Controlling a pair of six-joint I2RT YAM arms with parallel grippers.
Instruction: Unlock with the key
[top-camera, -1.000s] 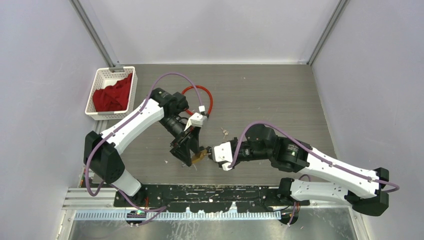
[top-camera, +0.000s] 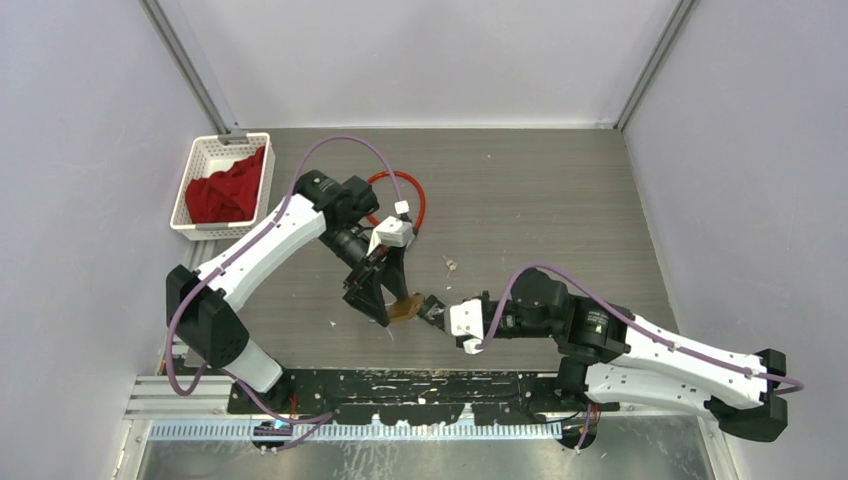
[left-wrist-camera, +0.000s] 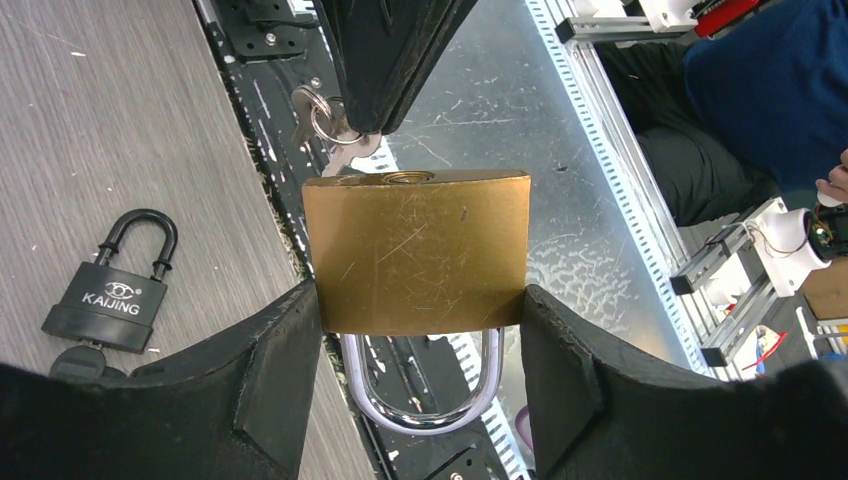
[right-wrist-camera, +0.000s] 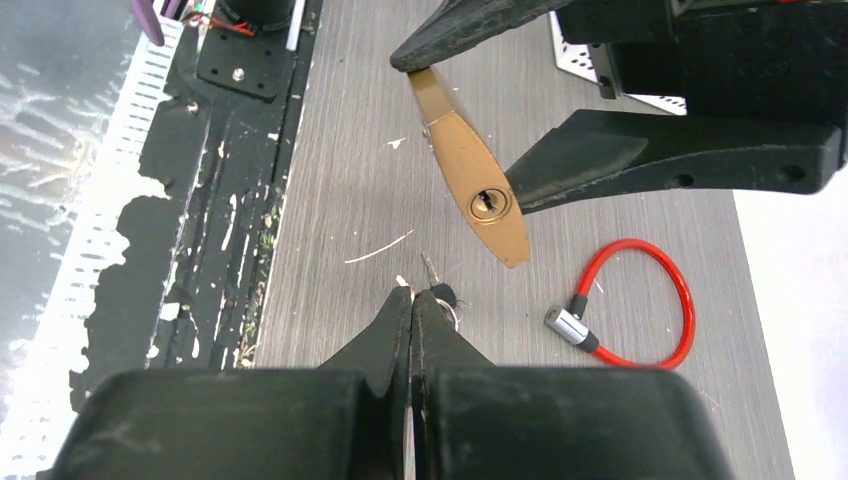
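Observation:
My left gripper is shut on a brass padlock (left-wrist-camera: 416, 255), one finger at each side of the body. The padlock's shiny shackle (left-wrist-camera: 425, 425) points away from the keyhole face, with both legs meeting the body. Close to that face, my right gripper is shut on a silver key (left-wrist-camera: 352, 151), with a ring and another key hanging beside it. In the right wrist view, the padlock's keyhole (right-wrist-camera: 489, 204) is uncovered with no key in it. The right fingertips (right-wrist-camera: 392, 325) hide the held key there.
On the table lie a black padlock (left-wrist-camera: 108, 298), a red cable lock (right-wrist-camera: 688, 310) and a loose key with a black head (right-wrist-camera: 443, 294). A white basket (top-camera: 181, 214) with red cloth stands at the far left. Right of centre the table is clear.
My right gripper has drawn slightly to the right, leaving a clearer view of the padlock. The left gripper and the padlock have shifted a little to the right.

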